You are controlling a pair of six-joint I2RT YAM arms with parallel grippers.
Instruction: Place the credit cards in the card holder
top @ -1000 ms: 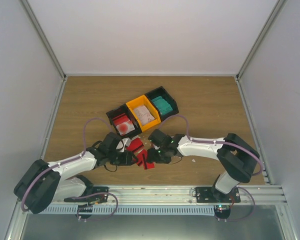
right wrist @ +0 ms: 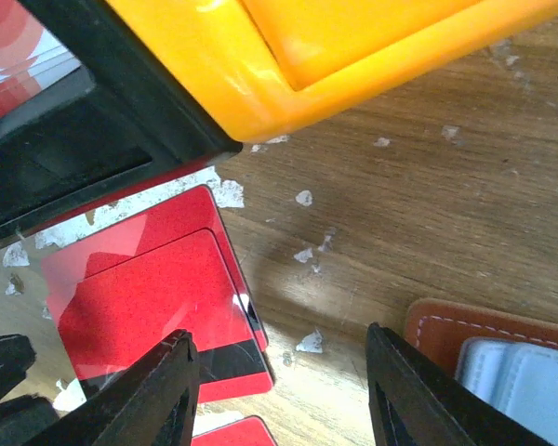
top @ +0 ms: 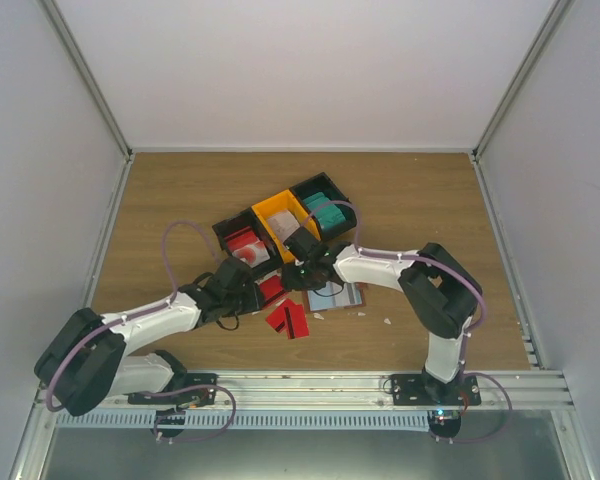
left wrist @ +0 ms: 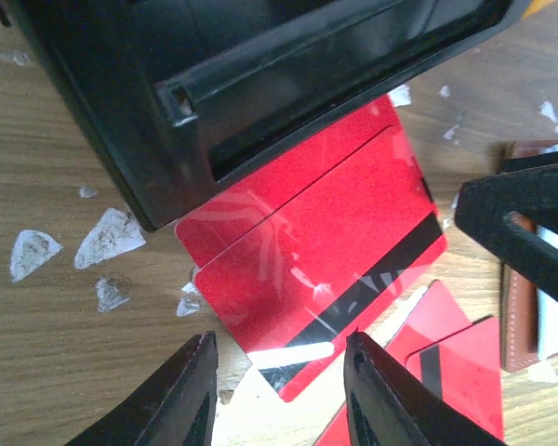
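Note:
Two overlapping red cards with a black stripe (left wrist: 325, 242) lie on the table against the black bin's near edge. Over their front corner is my left gripper, its fingers apart and nothing held. My right gripper is also open, over bare wood just right of those cards (right wrist: 158, 302). Two more red cards (top: 289, 319) lie closer to the front. The brown card holder (right wrist: 437, 325), with pale blue-white cards on it, lies right of my right gripper; in the top view the right arm partly covers the holder (top: 345, 297).
Behind the cards stand three joined bins: black with red cards (top: 231, 225), yellow with pale cards (top: 261, 207), black with green cards (top: 332, 187). Both grippers are close together near the bins. White flecks dot the wood. The table's right side is clear.
My right gripper has moved back and left, towards the bins, partly uncovering the card holder. My left gripper has shifted back slightly from the front cards. The cards look unmoved.

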